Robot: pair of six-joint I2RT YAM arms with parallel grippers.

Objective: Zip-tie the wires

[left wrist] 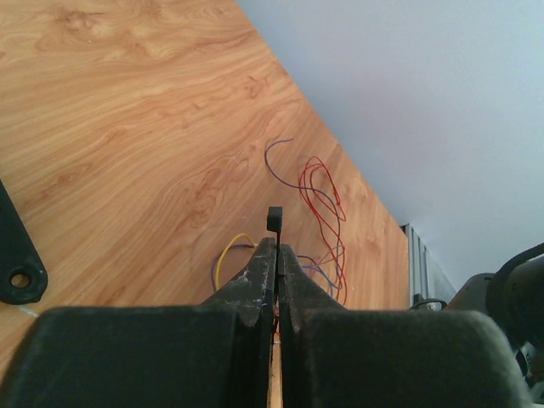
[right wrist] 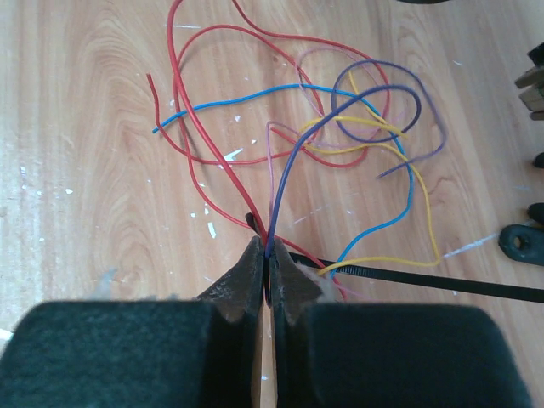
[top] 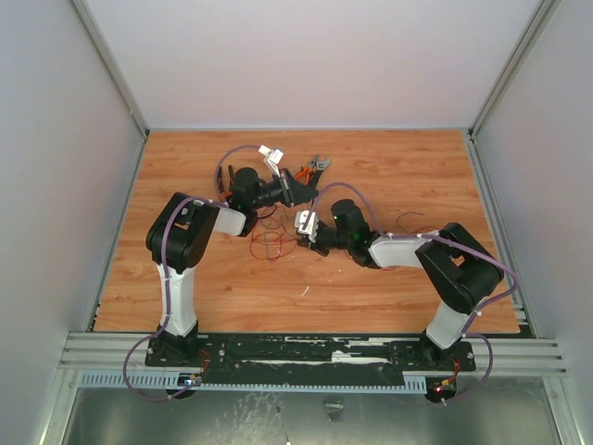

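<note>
In the left wrist view a thin black zip tie [left wrist: 274, 219] sticks up from the tips of my left gripper, which is shut on it. Seen from the right wrist, the zip tie [right wrist: 408, 276] runs off to the right edge, its other end beside my right gripper. That gripper is shut, with a red wire [right wrist: 208, 140] and a purple wire [right wrist: 289, 166] meeting between its tips. A blue wire [right wrist: 234, 100] and a yellow wire [right wrist: 432, 223] curl loosely behind. From above, the left gripper [top: 313, 193] is beyond the right gripper [top: 303, 243].
Pliers with orange handles [top: 302, 172] and a wrench [top: 321, 164] lie at the back. Another bundle of red wire [top: 422, 229] rests on the right side of the table. The table's front [top: 232, 297] is mostly bare.
</note>
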